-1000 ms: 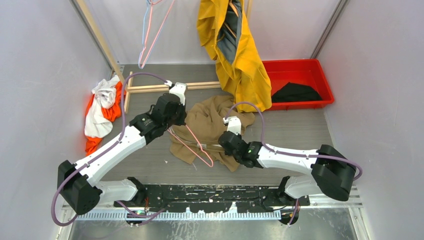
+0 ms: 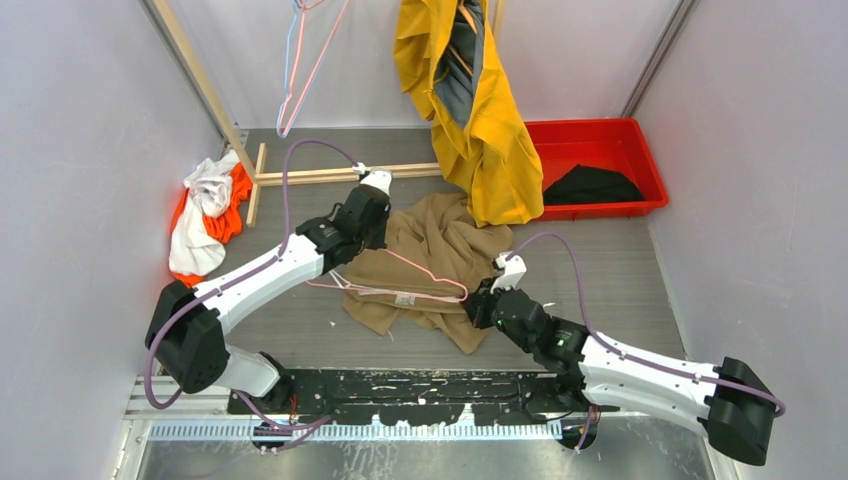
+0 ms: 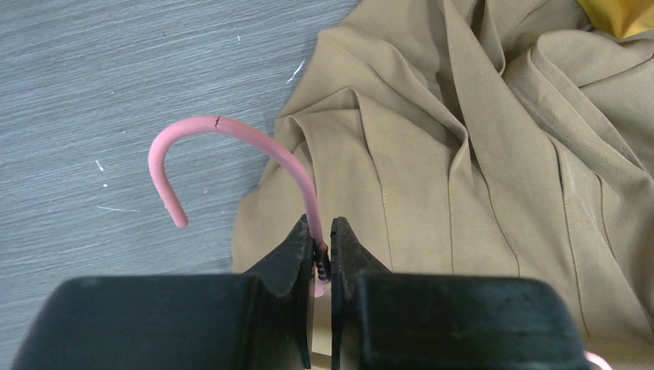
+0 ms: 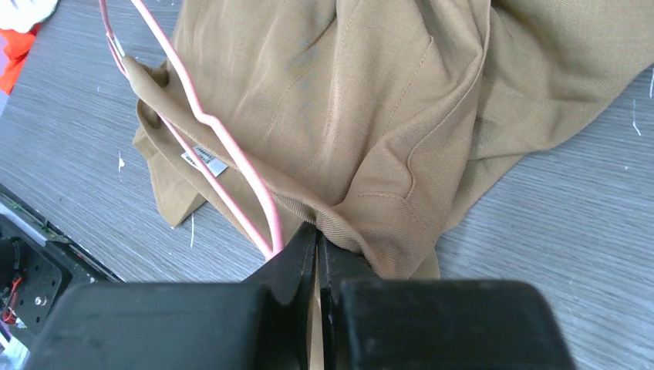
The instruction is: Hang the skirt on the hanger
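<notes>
A khaki skirt (image 2: 430, 240) lies crumpled on the grey floor, a white label visible along its waistband. My left gripper is shut on the pink hanger's hook (image 3: 258, 139), above the skirt. The hanger's body (image 2: 420, 270) lies over the waistband in the top view. My right gripper is shut on the skirt's waistband (image 4: 339, 227), with the hanger's end right beside its fingertips; whether it grips the hanger as well I cannot tell.
A yellow garment (image 2: 480, 160) hangs at the back, reaching down beside the skirt. A red bin (image 2: 640, 170) with dark cloth stands back right. White and orange clothes (image 2: 200, 230) lie at the left by a wooden rack (image 2: 300, 176). Spare hangers (image 2: 300, 70) hang above.
My right gripper has moved right with the waistband, toward the hanger's end. My left gripper has moved right with the hanger, which now lies more level across the skirt.
</notes>
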